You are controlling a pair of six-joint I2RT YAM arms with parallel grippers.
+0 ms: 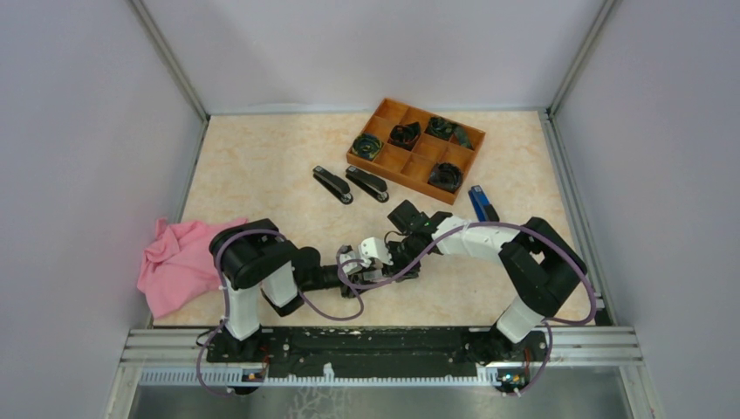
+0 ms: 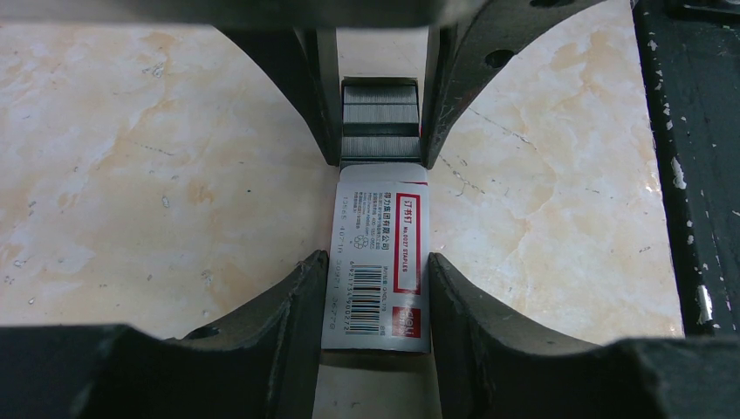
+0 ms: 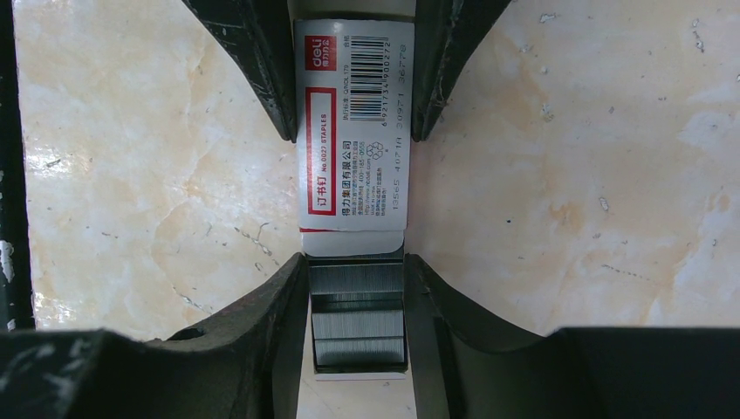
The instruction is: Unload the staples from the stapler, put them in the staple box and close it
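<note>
A white staples box [image 2: 375, 262] [image 3: 353, 122] with red label and barcode is between my grippers near the front of the table. My left gripper is shut on the box. At its far end a dark tray holding rows of staples [image 2: 380, 118] [image 3: 358, 332] protrudes, and my right gripper is shut on that part. In the top view, two black staplers [image 1: 332, 184] [image 1: 366, 183] and a blue stapler [image 1: 483, 203] lie farther back.
A wooden organizer [image 1: 414, 166] with dark coiled items stands at the back centre-right. A pink cloth [image 1: 183, 266] lies on the left. The table is clear at the back left.
</note>
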